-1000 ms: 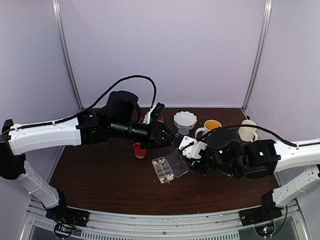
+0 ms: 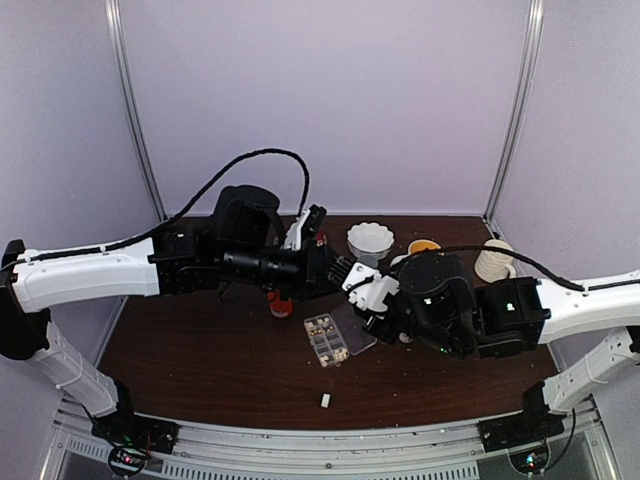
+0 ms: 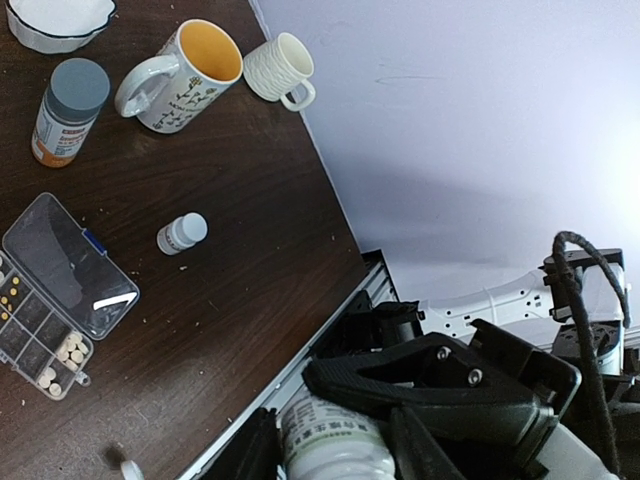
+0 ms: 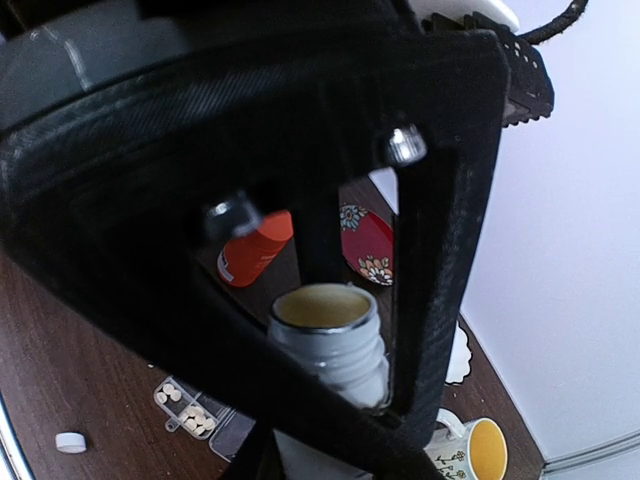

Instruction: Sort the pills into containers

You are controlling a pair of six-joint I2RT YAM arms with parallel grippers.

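A small white pill bottle (image 4: 325, 350) stands uncapped, its round mouth facing up, with my right gripper shut on its lower body. My left gripper is open around the bottle's upper part; its black fingers hide some of the bottle in the right wrist view. A white cap (image 2: 325, 400) lies alone near the table's front edge. Behind it is the clear pill organizer (image 2: 326, 340), lid open, with pale pills in several compartments. Yellow pills (image 3: 9, 297) also show there in the left wrist view.
Another small white bottle (image 3: 183, 233) stands right of the organizer. A grey-capped bottle (image 3: 70, 112), an orange-lined mug (image 3: 190, 85), a cream mug (image 2: 493, 262) and a white bowl (image 2: 371, 240) stand farther back. A red bottle (image 2: 280, 304) stands left of the organizer.
Both arms have shifted only slightly.
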